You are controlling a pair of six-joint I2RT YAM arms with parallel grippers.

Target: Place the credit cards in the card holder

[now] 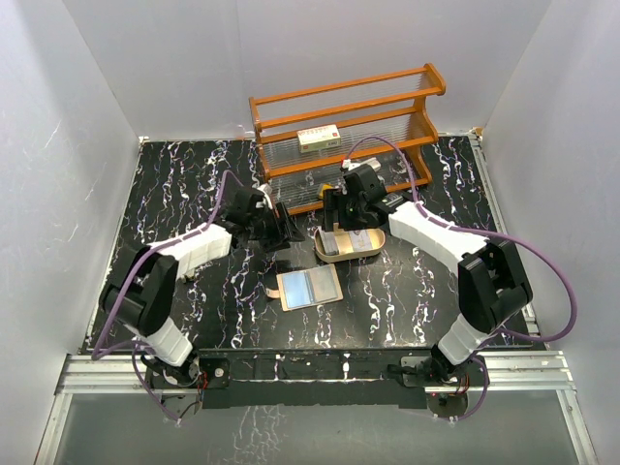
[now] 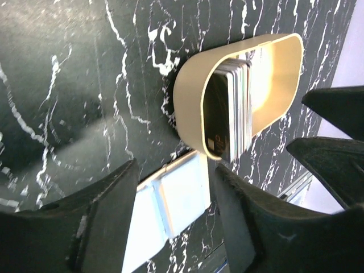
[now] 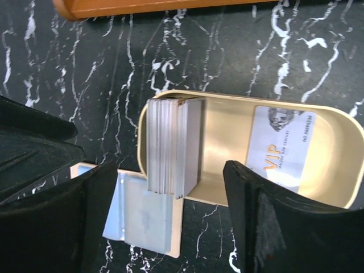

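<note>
A beige oval tray [image 2: 190,102] holds a stack of cards [image 2: 240,105] at its left end and a white VIP card [image 3: 279,145] lying flat. The card holder [image 1: 309,288], an open wallet-like piece with pale panels, lies just in front of the tray. My left gripper [image 1: 285,232] is just left of the tray, its fingers part apart with nothing between them. My right gripper [image 1: 334,218] is over the tray's left part, above the card stack, fingers apart with nothing between them.
A wooden tiered rack [image 1: 344,136] with a white box [image 1: 319,138] stands behind the tray. Dark marbled table [image 1: 203,310] is clear at the front left and front right.
</note>
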